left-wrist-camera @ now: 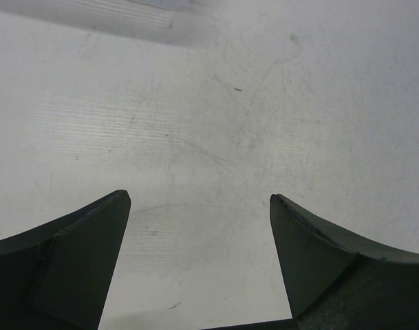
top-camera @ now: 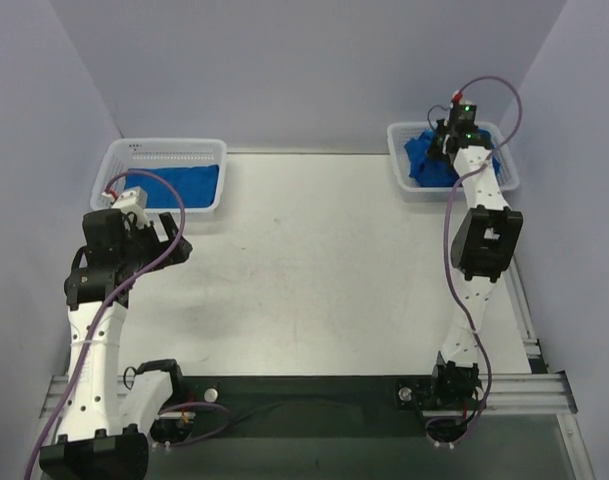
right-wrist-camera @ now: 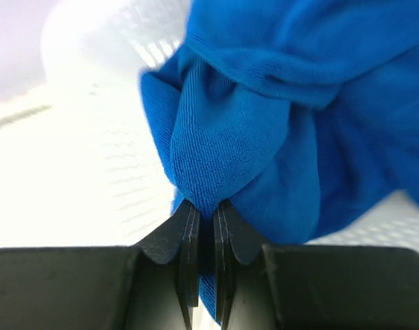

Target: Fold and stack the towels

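In the right-hand basket lies a crumpled blue towel point(top-camera: 424, 165), and my right gripper is shut on a bunched fold of it. Close up in the right wrist view, the blue cloth point(right-wrist-camera: 230, 137) rises in folds from between the fingers. From above, my right arm covers part of that basket. My left gripper stands open over bare white table, nothing between its fingers. Beyond it, a flat blue towel point(top-camera: 189, 187) lies in the left-hand basket.
The left white basket point(top-camera: 174, 148) stands at the back left, the right white basket point(top-camera: 402, 131) at the back right. Between and in front of them the white table point(top-camera: 294, 270) is clear. Purple cables point(top-camera: 450, 235) loop along both arms.
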